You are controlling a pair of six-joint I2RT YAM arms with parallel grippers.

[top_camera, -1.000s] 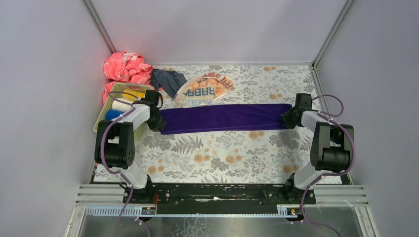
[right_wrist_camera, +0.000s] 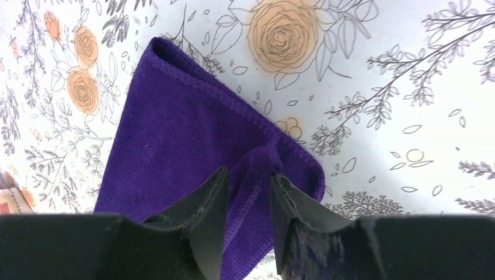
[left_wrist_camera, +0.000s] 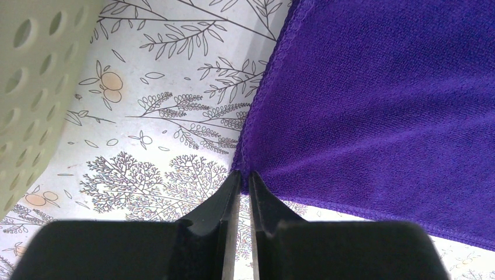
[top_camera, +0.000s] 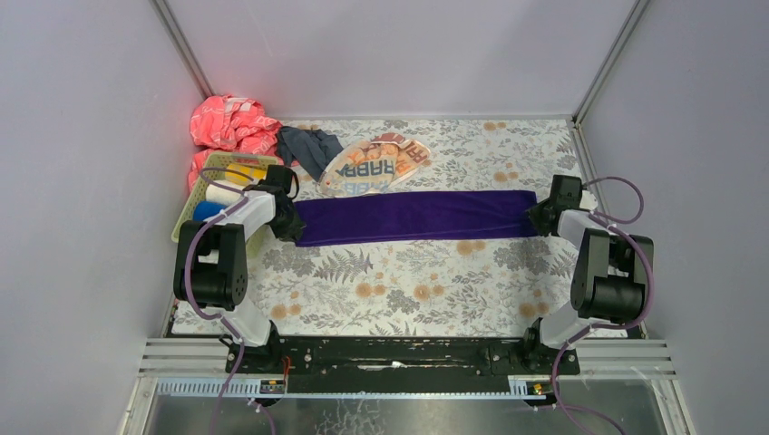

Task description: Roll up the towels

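Note:
A purple towel (top_camera: 417, 216) lies in a long flat strip across the table, folded lengthwise. At its left end my left gripper is shut, with the towel's near corner (left_wrist_camera: 246, 157) pinched thinly between the fingertips. Over the right end, my right gripper stands open. A raised fold of the towel (right_wrist_camera: 254, 169) rises between its parted fingers, not clamped by them. Also in the right wrist view, the end edge (right_wrist_camera: 204, 84) shows its layers slightly parted at the far corner.
A pale green basket (top_camera: 178, 222) holding several rolled towels stands close by the left arm. Behind it are a pink cloth (top_camera: 231, 125), a grey cloth (top_camera: 310, 149) and a printed cloth (top_camera: 376, 163). In front of the towel the table is clear.
My right gripper has shifted slightly to the right, toward the towel's end edge. The left arm and the flat length of towel look unmoved.

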